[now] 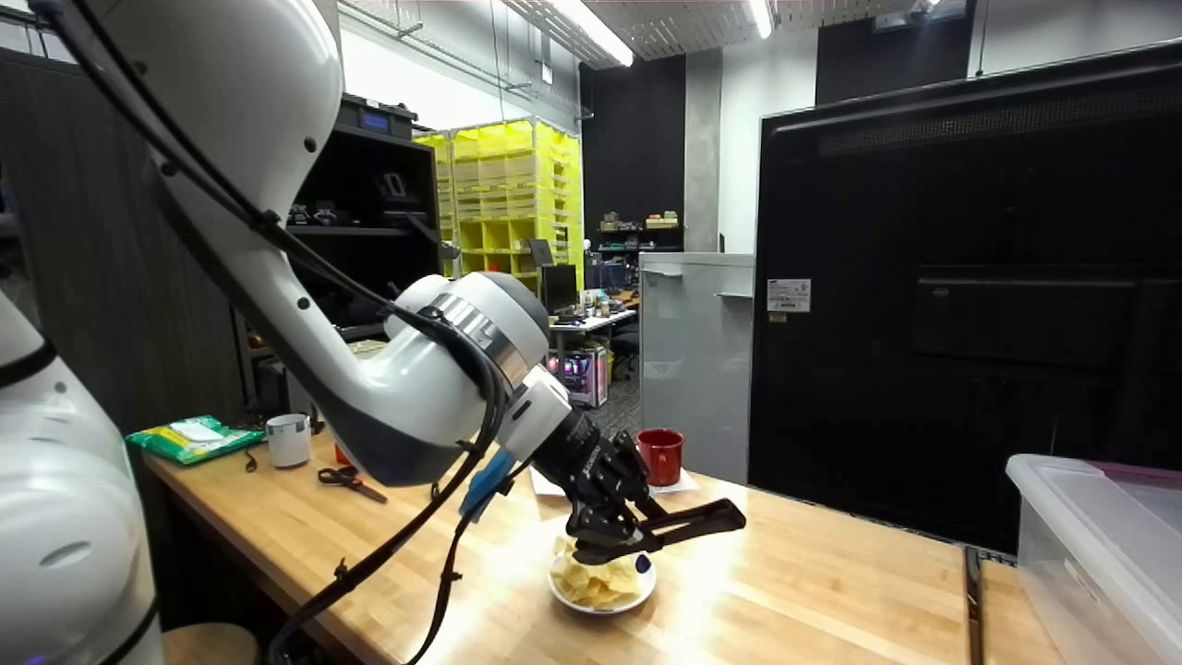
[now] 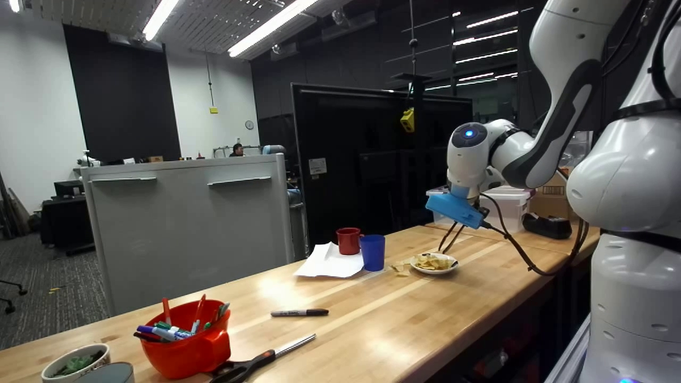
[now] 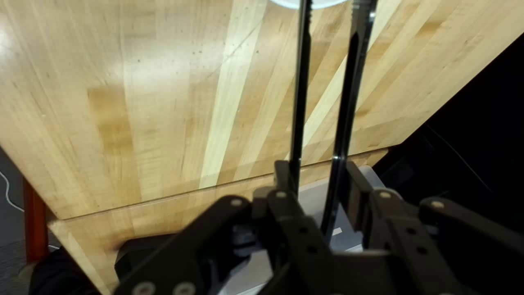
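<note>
Black tongs [image 1: 698,523] are clasped in my gripper [image 1: 637,519], their looped end pointing right in exterior view 1. In the wrist view, the two long tong arms [image 3: 346,105] run up from between the fingers, spaced apart. A white plate [image 1: 598,610] of yellow chips [image 1: 593,582] lies on the table under the gripper; only a sliver of its rim shows at the wrist view's top edge. Exterior view 2 has the tongs [image 2: 450,236] hanging down just behind the plate [image 2: 435,272]. No chip is visible between the tong arms; their tips are partly hidden.
Left of the plate in exterior view 2 are loose chips [image 2: 400,268], a blue cup [image 2: 373,252] and a red mug [image 2: 348,241] on white paper [image 2: 329,261]. A marker [image 2: 300,313], red pen holder [image 2: 185,348] and scissors [image 2: 258,364] lie nearer. A clear bin [image 1: 1091,554] stands right.
</note>
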